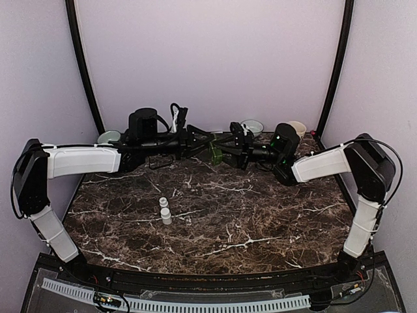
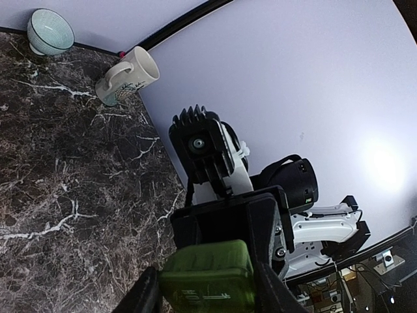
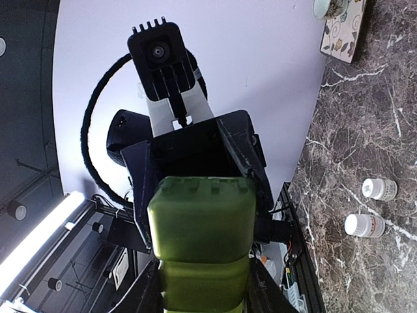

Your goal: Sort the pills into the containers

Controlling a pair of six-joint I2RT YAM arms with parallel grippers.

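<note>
A green container [image 1: 216,156] is held in the air between the two arms, above the far half of the table. My left gripper [image 1: 210,139] is shut on one end of it; its green top [image 2: 207,277] fills the space between the fingers in the left wrist view. From the opposite side my right gripper [image 1: 223,145] is shut on the same container [image 3: 203,283], where a band divides two green sections. Two small white pill bottles stand on the table, one [image 1: 163,202] just behind the other [image 1: 166,218]. No loose pills can be made out.
A pale bowl [image 1: 252,127] and a white mug [image 1: 297,128] stand at the back right. Another bowl [image 1: 109,136] is at the back left, partly hidden by the left arm. A floral-patterned piece [image 3: 343,29] lies below a greenish cup [image 3: 329,8]. The marble table's front is largely clear.
</note>
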